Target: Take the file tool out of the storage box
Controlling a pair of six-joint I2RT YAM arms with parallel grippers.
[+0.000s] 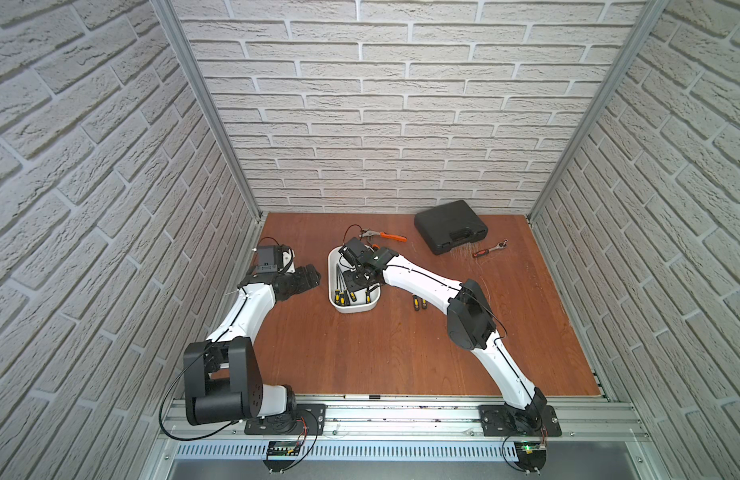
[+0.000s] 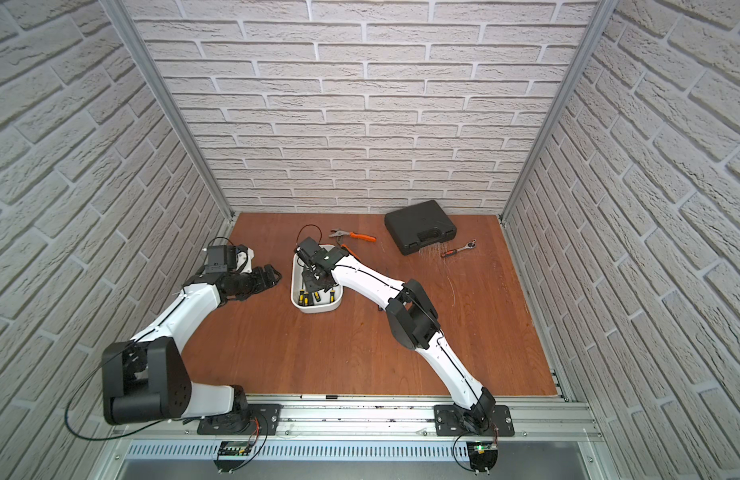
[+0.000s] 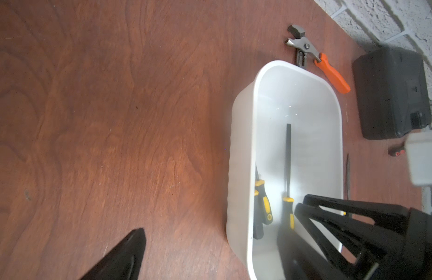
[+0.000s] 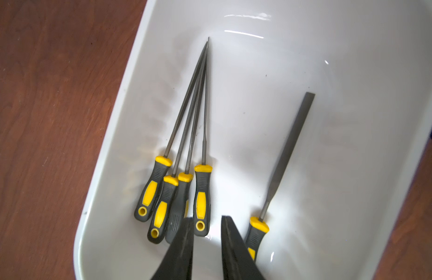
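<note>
The white storage box (image 1: 352,309) holds several files with black-and-yellow handles: a bunch on the left (image 4: 202,200) and a flat file (image 4: 290,144) lying apart at the right, as the right wrist view shows. My right gripper hangs over the box above the handles, its two fingers somewhat apart, with nothing seen held between them. My left gripper (image 1: 306,276) stands open to the left of the box, clear of it.
Orange-handled pliers (image 1: 390,237) lie behind the box, a black case (image 1: 450,225) at the back right, a red-handled tool (image 1: 488,248) beside it. Small yellow-black tools (image 1: 418,303) lie right of the box. The front table is clear.
</note>
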